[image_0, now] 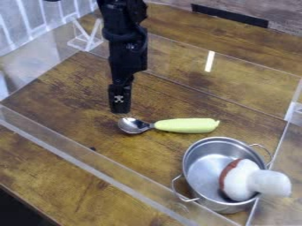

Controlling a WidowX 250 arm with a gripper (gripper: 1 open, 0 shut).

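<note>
The black robot arm reaches down from the top of the view to its gripper (119,102), which hangs above the wooden surface, left of and behind a metal spoon (132,125). Whether its fingers are open or shut is hard to tell. The spoon lies with its pale green handle toward the right. At the lower right a steel pot (213,156) holds a white object with a reddish band (253,181).
Clear plastic walls border the wooden surface (53,93) at the left, front and right. A small white item (85,35) is at the upper left. The left part of the surface is clear.
</note>
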